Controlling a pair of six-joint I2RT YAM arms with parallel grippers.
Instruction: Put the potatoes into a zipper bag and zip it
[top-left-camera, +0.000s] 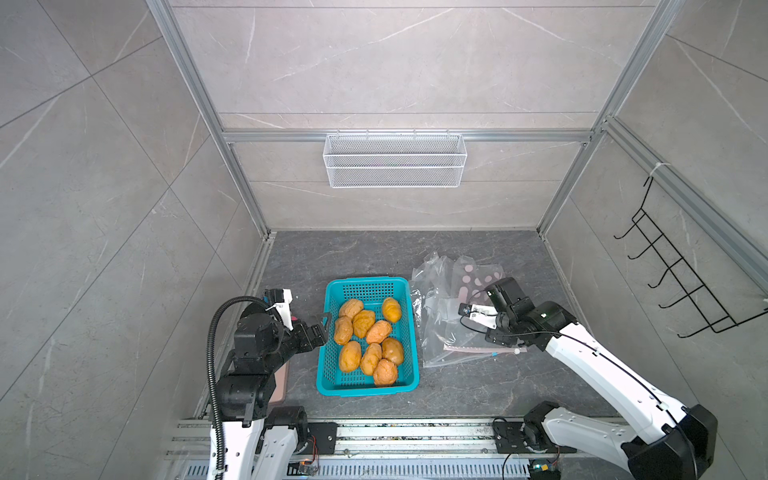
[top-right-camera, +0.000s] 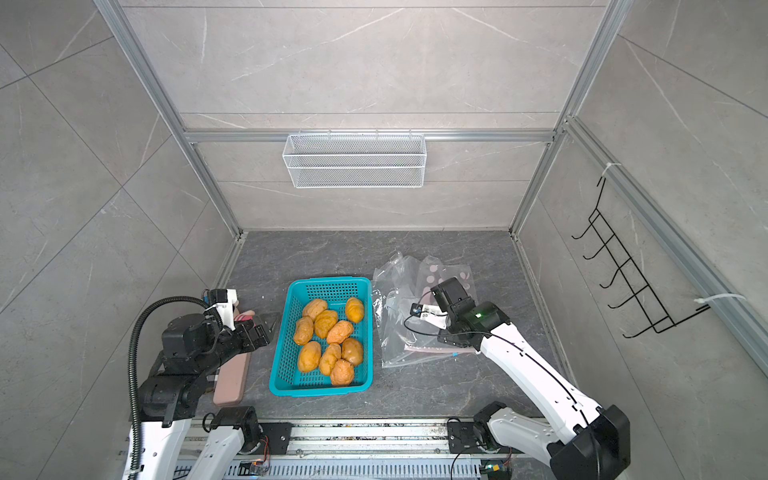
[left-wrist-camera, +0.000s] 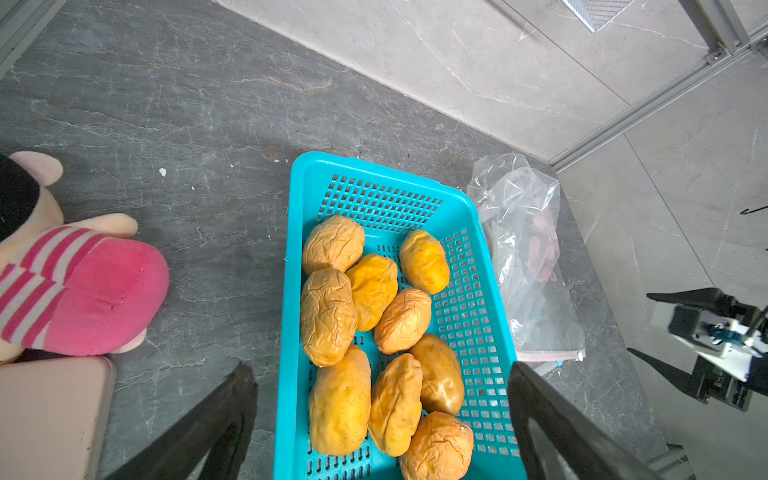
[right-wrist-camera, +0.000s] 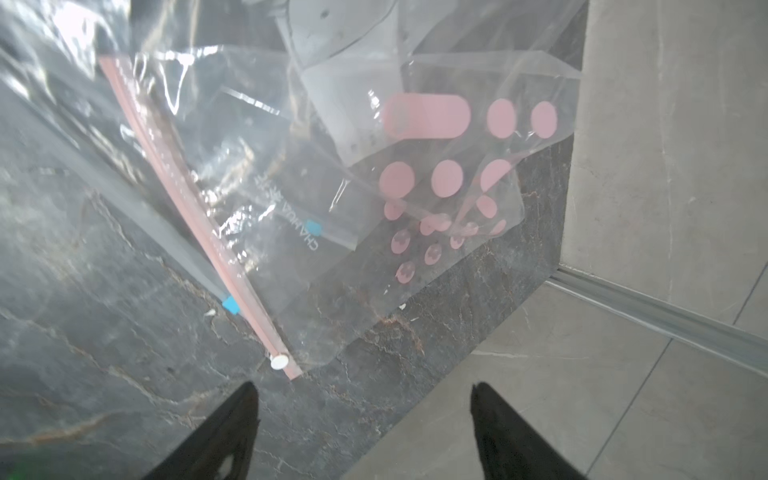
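Observation:
Several wrinkled potatoes (left-wrist-camera: 373, 289) lie in a teal perforated basket (top-left-camera: 368, 285) at the middle of the counter. Right of it lie flat clear zipper bags (top-left-camera: 438, 336) with pink dots and pink and blue zip strips (right-wrist-camera: 200, 216). My left gripper (top-left-camera: 318, 326) hangs over the basket's left side, open and empty. My right gripper is above the bags, tilted down toward their zip edges, its fingers apart with nothing between them.
A striped plush toy (left-wrist-camera: 100, 296) and a pink flat object (top-right-camera: 231, 376) sit left of the basket. A wire shelf (top-left-camera: 393, 160) hangs on the back wall, a black hook rack (top-left-camera: 680, 272) on the right wall. The back of the counter is clear.

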